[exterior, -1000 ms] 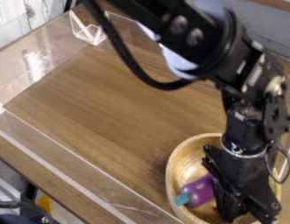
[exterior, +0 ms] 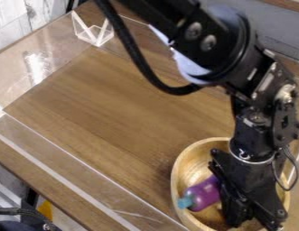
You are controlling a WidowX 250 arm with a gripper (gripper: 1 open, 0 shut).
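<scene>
A wooden bowl [exterior: 187, 164] sits at the lower right of the camera view, partly covered by my black gripper [exterior: 232, 211], which reaches down into it. Inside the bowl, a purple object [exterior: 202, 192] with a light teal tip lies to the left of my fingers. My fingertips are dark and crowded against the bowl's inside, so I cannot make out whether anything is between them.
The wooden table [exterior: 98, 108] is clear to the left and centre. A clear plastic holder [exterior: 94, 27] stands at the far upper left. Pale strips run along the table's left and front edge, with dark clutter beyond.
Over the last second my arm has shifted very slightly within the bowl. The bowl and the purple object look almost unchanged.
</scene>
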